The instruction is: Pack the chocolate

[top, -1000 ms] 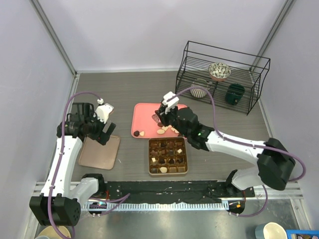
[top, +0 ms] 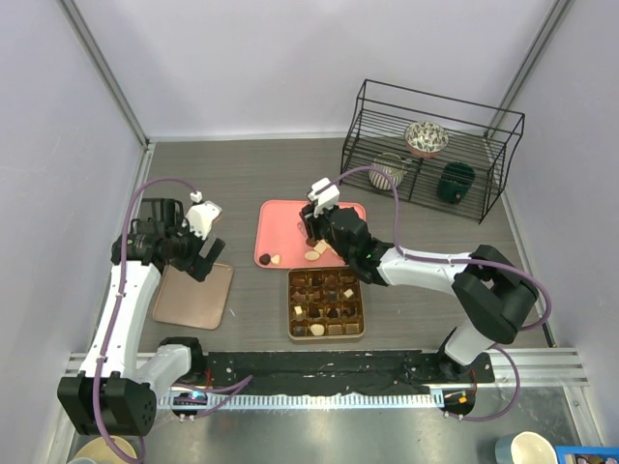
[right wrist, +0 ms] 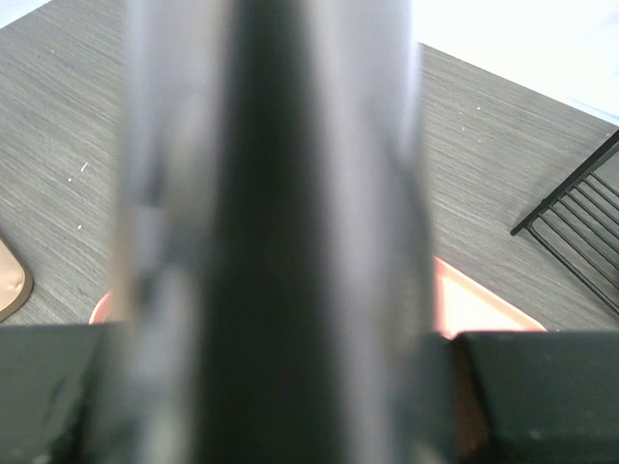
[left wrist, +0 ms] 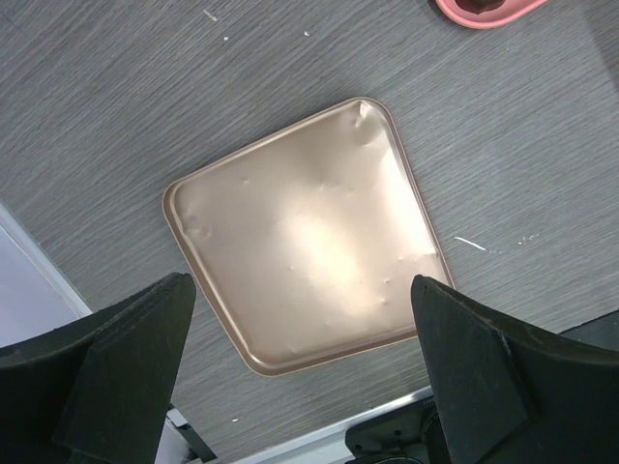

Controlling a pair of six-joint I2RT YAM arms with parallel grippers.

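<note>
The brown box (top: 290, 319) of small compartments has chocolates in several of them. Behind it, more dark and pale chocolates, such as a pale piece (top: 311, 256), lie on the pink tray (top: 274, 220). My right gripper (top: 311, 226) is over this tray, its fingers (right wrist: 517, 396) on either side of a blurred, glossy grey tool (right wrist: 280, 193). The tool hides what lies below it in the right wrist view. My left gripper (top: 204, 261) stands open and empty above the bronze lid (left wrist: 309, 232), which lies flat on the table.
A black wire rack (top: 469, 145) with a patterned bowl (top: 427, 138) and a dark green cup (top: 456, 182) stands at the back right. White walls close off the sides. Bare table lies between lid and box.
My right arm has swung left and its elbow has shifted inward. The right gripper has dipped slightly over the pink tray, tool still with it. The left arm is still.
</note>
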